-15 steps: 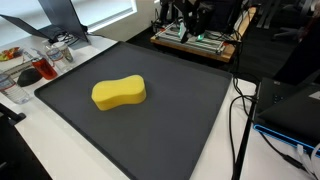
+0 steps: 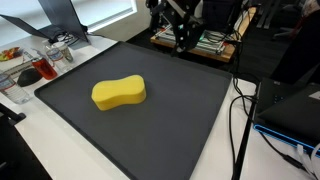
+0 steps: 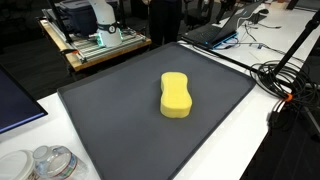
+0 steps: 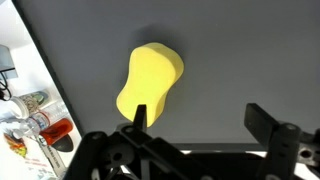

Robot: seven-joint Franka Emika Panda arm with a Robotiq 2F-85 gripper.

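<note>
A yellow sponge [image 2: 118, 92], narrower at its waist, lies flat on the dark grey mat [image 2: 150, 140]. In the second exterior view the sponge [image 3: 175, 95] sits on the right half of the mat, with bare surface all round it. My gripper stands open in the wrist view, its two dark fingers wide apart and nothing between them. From above, the sponge [image 4: 150, 82] shows ahead of the left finger, apart from it. In the first exterior view the gripper [image 2: 182, 46] hangs at the mat's far edge, well away from the sponge.
Jars and bottles, one of them red [image 2: 45, 68], stand off the mat on the left. Clear containers [image 3: 57, 162] sit at the near left corner. Cables [image 2: 238, 110] run along the right side. Most of the mat is free.
In the first exterior view my gripper has shifted slightly left and lower at the mat's far edge. The sponge lies where it was.
</note>
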